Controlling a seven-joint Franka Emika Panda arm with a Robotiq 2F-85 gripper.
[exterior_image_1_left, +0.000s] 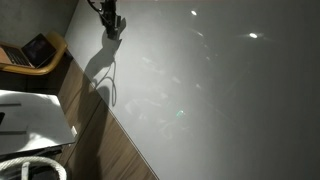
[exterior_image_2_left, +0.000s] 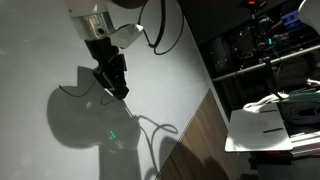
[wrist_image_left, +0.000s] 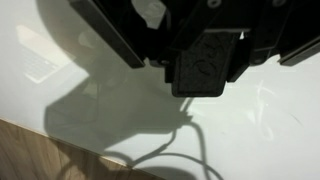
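Note:
A black block with a patterned face (wrist_image_left: 203, 66) sits between the fingers of my gripper in the wrist view, and the fingers are shut on it. Exterior view 2 shows the gripper (exterior_image_2_left: 113, 80) over the pale glossy surface (exterior_image_2_left: 55, 45), its dark shadow falling beside it. In exterior view 1 the gripper (exterior_image_1_left: 111, 24) is near the top edge, above the same surface. Thin looping grey lines run below the gripper; whether they are a cable or only shadow I cannot tell. Any contact between block and surface is also unclear.
Wooden flooring (exterior_image_1_left: 92, 115) borders the pale surface. Beyond it are a white panel (exterior_image_1_left: 35, 118) and an orange-edged chair (exterior_image_1_left: 42, 70) with a laptop (exterior_image_1_left: 40, 49). Most of the glossy surface is bare, with some bright reflections.

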